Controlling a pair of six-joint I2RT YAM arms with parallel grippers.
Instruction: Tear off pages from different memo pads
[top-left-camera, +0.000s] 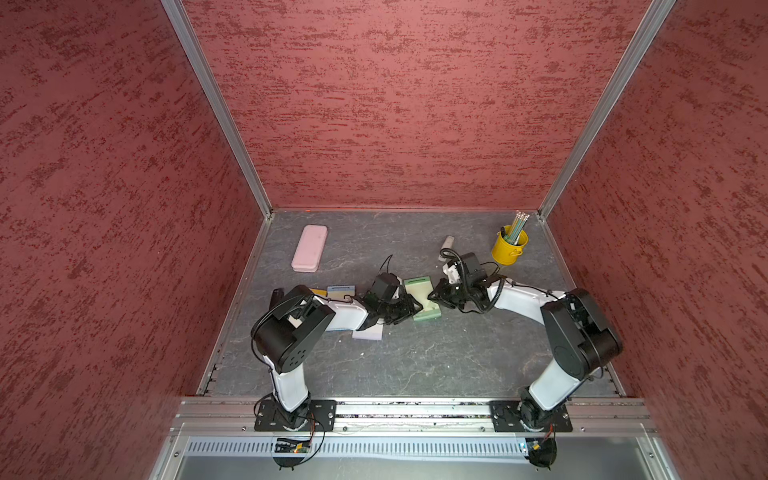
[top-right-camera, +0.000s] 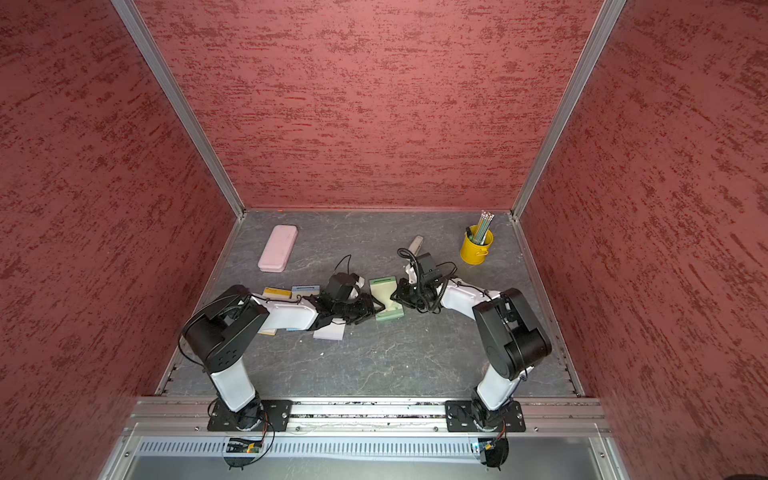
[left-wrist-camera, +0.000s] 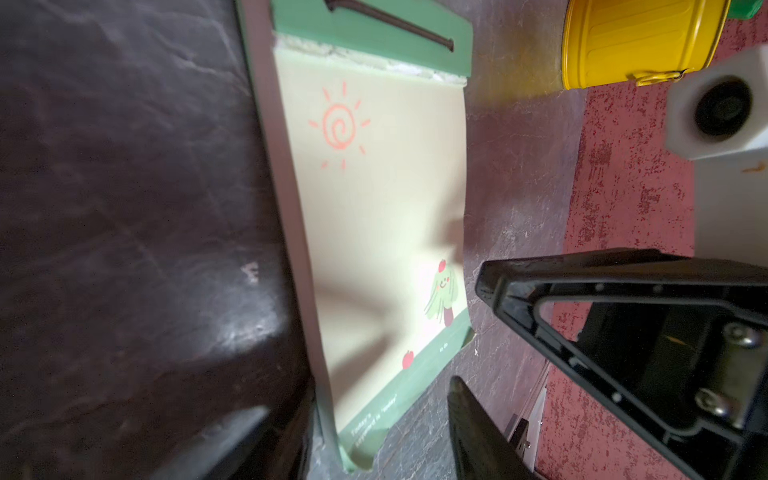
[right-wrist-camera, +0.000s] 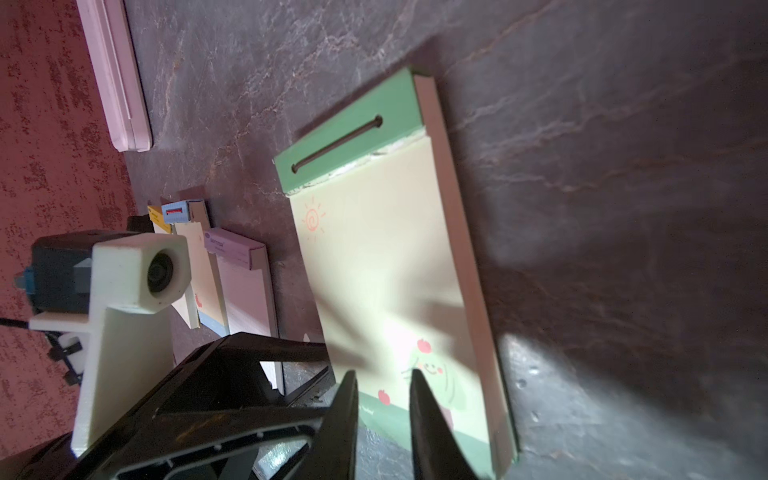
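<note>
The green memo pad (left-wrist-camera: 384, 184) lies on the grey table between my grippers, its cream page showing a red sun and a small tree figure. White torn-looking scraps run along its green binding strip (right-wrist-camera: 344, 144). Close to the pad's lower left side, my left gripper (top-left-camera: 415, 305) is part open, its fingers (left-wrist-camera: 280, 444) apart. From the right, my right gripper (top-left-camera: 434, 297) hangs over the pad's edge; in the right wrist view its fingers (right-wrist-camera: 348, 408) stand narrowly apart near the lower green band. No page shows held between either pair.
Purple (right-wrist-camera: 244, 280), blue (right-wrist-camera: 200, 256) and yellow (right-wrist-camera: 184, 308) pads lie under and beside the left arm. A pink case (top-left-camera: 309, 248) stands back left; a yellow bucket of pencils (top-left-camera: 505, 250) is back right. The front middle is clear.
</note>
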